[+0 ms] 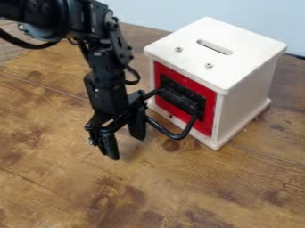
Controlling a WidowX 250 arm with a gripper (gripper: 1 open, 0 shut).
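Note:
A white wooden box [243, 80] with a slot [215, 45] and screws on its top stands at the right. Its front has a red panel [204, 134] with a black fitting and a black tubular handle [177, 135] that sticks out forward and down. My black gripper [123, 142] hangs low over the wooden surface just left of the handle, fingers pointing down and open, with nothing visible between them. I cannot tell whether it touches the handle.
The wooden surface [107, 196] is clear in front and at the left. A pale wall [179, 11] runs behind the box.

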